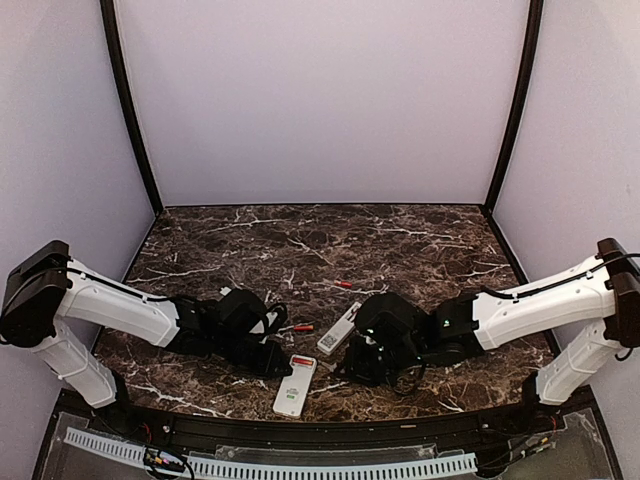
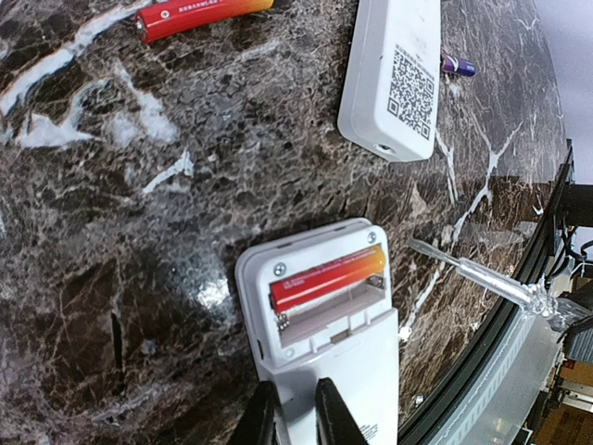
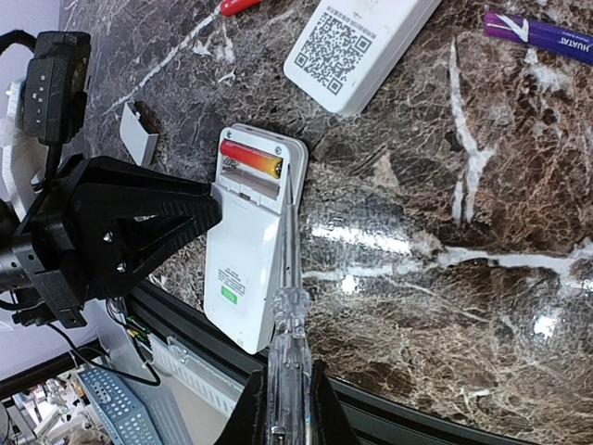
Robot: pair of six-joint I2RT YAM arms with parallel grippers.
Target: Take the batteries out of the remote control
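The white remote [image 2: 343, 371] lies back-up near the front edge, its open compartment holding one red-orange battery [image 2: 324, 276]. My left gripper is at the remote's body just below the compartment; whether its fingers are apart or closed on it is unclear. My right gripper is shut on a clear-handled screwdriver [image 3: 291, 324], whose metal tip points toward the compartment's right end in the right wrist view. The small cover [image 3: 137, 139] appears beside the remote in that view.
A second white device with a QR code [image 2: 389, 83] lies behind the remote. Loose batteries lie around: two red ones and a purple one [image 3: 537, 35]. The table's back is clear.
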